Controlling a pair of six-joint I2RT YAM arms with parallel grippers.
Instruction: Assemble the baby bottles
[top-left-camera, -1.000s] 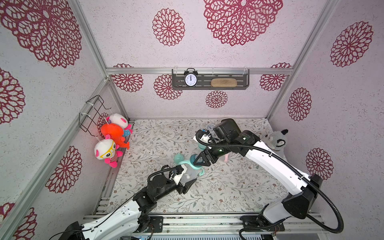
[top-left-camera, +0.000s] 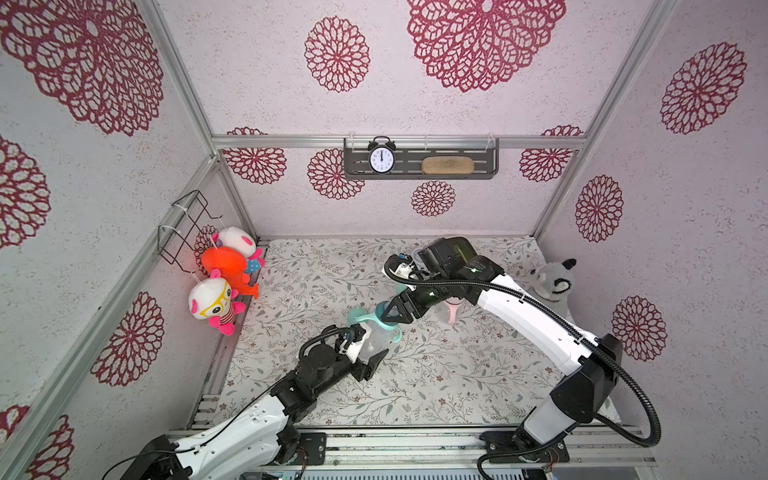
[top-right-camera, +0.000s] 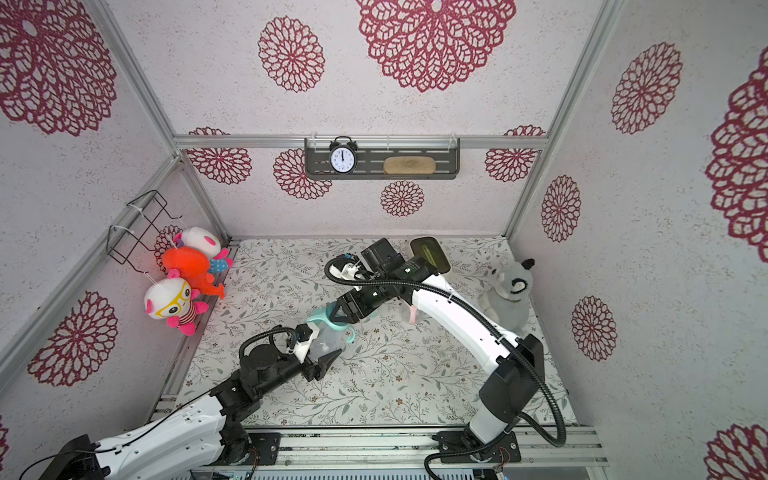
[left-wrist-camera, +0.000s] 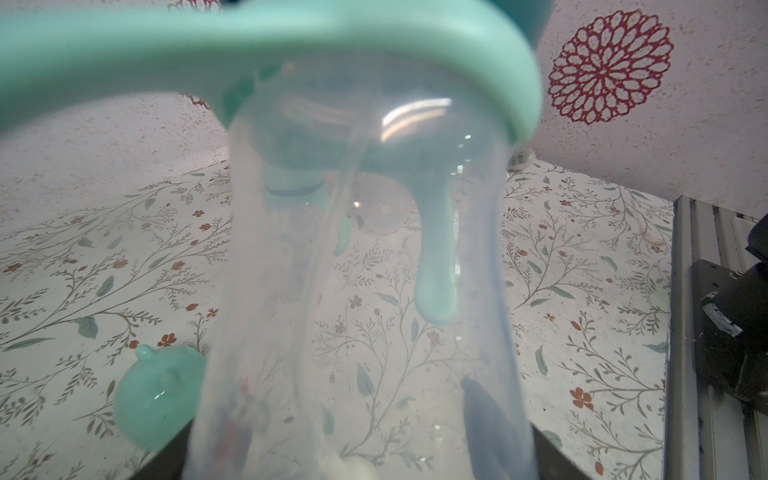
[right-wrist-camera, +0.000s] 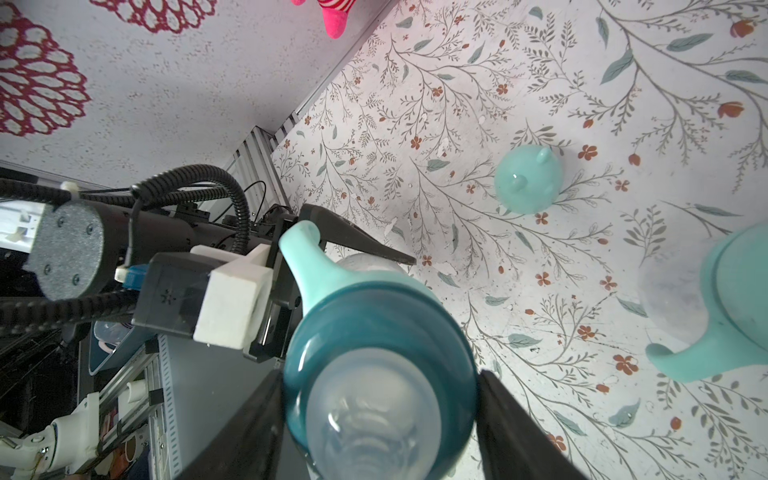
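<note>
A clear bottle (left-wrist-camera: 368, 320) with a mint handle ring (left-wrist-camera: 384, 32) fills the left wrist view; my left gripper (top-left-camera: 369, 361) is shut on its body. At the bottle's mouth sits a dark teal collar (right-wrist-camera: 384, 328) with a pale nipple (right-wrist-camera: 374, 420), and my right gripper is shut around this collar. The collar touches or nearly touches the ring; the thread between them is hidden. A round mint cap (right-wrist-camera: 528, 179) lies on the table behind the held bottle. Another bottle (right-wrist-camera: 672, 288) with a mint handle ring stands at the right edge of the right wrist view.
A pink-handled bottle (top-left-camera: 453, 310) stands behind the right forearm. Plush toys (top-left-camera: 224, 280) sit along the left wall, and a grey plush (top-left-camera: 553, 280) sits at the right. The front right of the table is clear.
Both grippers have drifted slightly left with the bottle and collar between them. The right arm's elbow has swung left and up. Both grips stay shut.
</note>
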